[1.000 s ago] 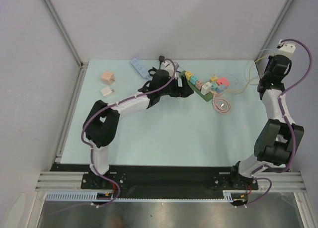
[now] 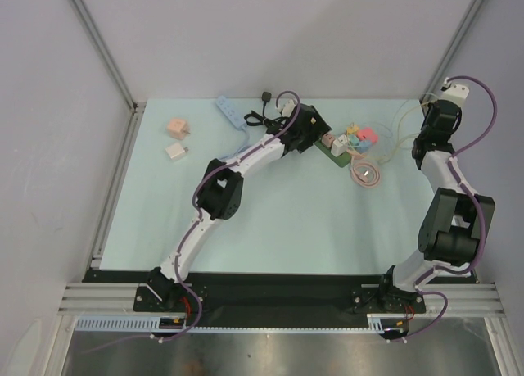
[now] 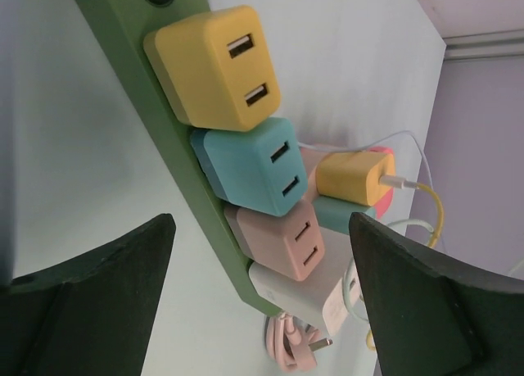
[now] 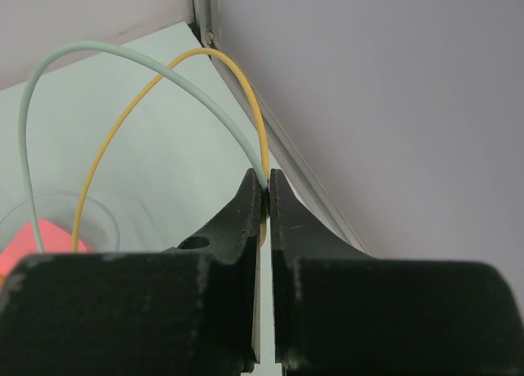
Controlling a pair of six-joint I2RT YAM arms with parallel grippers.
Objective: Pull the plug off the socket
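Note:
My left gripper [image 2: 315, 126] stands open over the green socket strip [image 2: 339, 158], its fingers above the row of plugs. The left wrist view shows a yellow plug [image 3: 217, 69], a teal plug [image 3: 250, 163], a pink plug [image 3: 278, 238] and a white plug [image 3: 303, 294] on the strip. At the far right, raised near the wall, my right gripper is shut on a pale green cable [image 4: 196, 93] and a yellow cable [image 4: 115, 130].
A coiled pink cable [image 2: 366, 177] lies right of the strip, by loose coloured adapters [image 2: 367, 134]. A blue power strip [image 2: 231, 112] and small blocks [image 2: 177, 128] sit at the back left. The front table is clear.
My left gripper has moved right and toward the back, onto the socket strip. The right gripper has shifted slightly left and down, still holding the cables.

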